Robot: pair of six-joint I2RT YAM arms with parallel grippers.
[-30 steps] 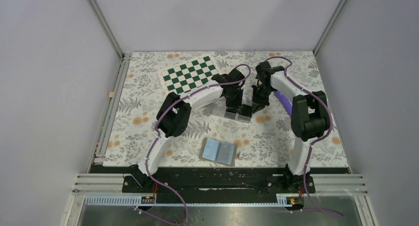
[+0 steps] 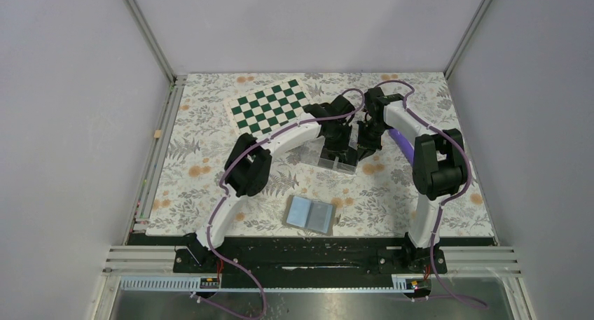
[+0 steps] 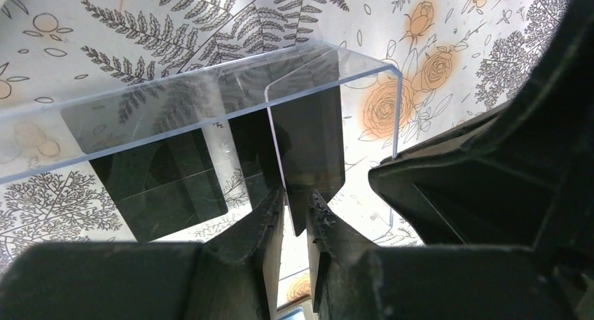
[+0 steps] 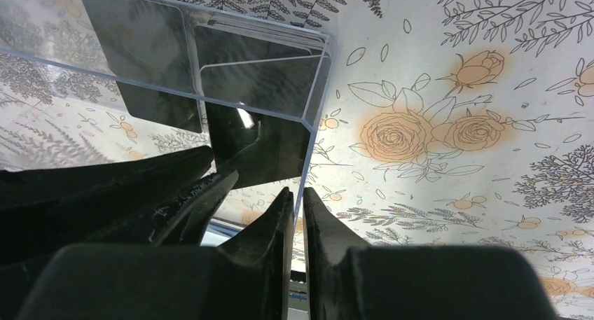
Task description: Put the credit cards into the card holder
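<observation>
The clear card holder [image 2: 336,166] stands at the table's middle, with black cards in it. In the left wrist view a black card [image 3: 168,194] lies in its left part; another black card [image 3: 312,138] is right of the thin divider [image 3: 275,134]. My left gripper has its fingertips slightly apart, a black card's lower edge between them. My right gripper is shut on the holder's clear end wall [image 4: 319,99]. The right wrist view also shows the black card [image 4: 256,148] beside that wall.
A green-and-white checkerboard [image 2: 273,106] lies behind the left arm. Near the front edge sits a tan-edged item with pale blue panels [image 2: 299,211]. A purple object [image 2: 403,146] is partly under the right arm. Both grippers are close together.
My left gripper has shifted slightly right along the holder, towards the right gripper. The right arm and the holder look unmoved.
</observation>
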